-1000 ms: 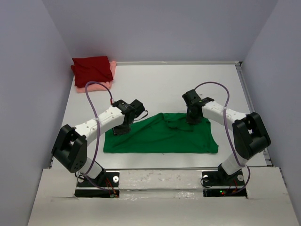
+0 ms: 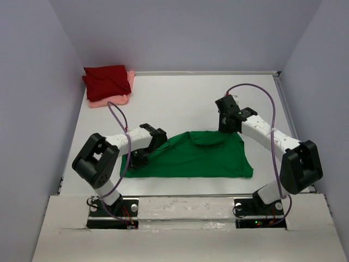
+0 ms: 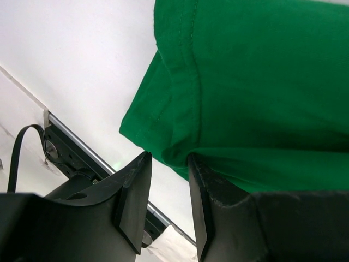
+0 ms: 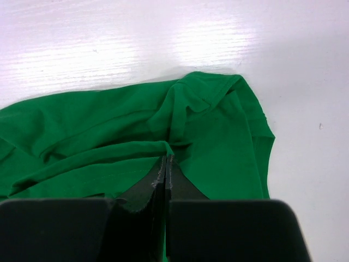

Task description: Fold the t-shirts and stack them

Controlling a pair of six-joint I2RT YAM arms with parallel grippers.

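A green t-shirt (image 2: 191,164) lies spread across the front of the table, its upper part rumpled into folds. Over its left end, my left gripper is partly open, the fingertips around a bunched edge near the shirt's lower corner; no firm hold shows. At the shirt's upper right, my right gripper is shut, its tips touching the end of a raised fold; whether any cloth is caught between them is unclear. At the far left of the table rests a folded dark red shirt (image 2: 108,82) on a pink one (image 2: 124,98).
White table (image 2: 180,103) stays bare behind the green shirt and to the right of the folded pile. A metal rail (image 2: 180,195) runs along the front edge. Grey walls close in the back and sides.
My left gripper has come toward the front edge, down the shirt's left end. The right one has shifted slightly right and back. The green shirt looks nearly the same.
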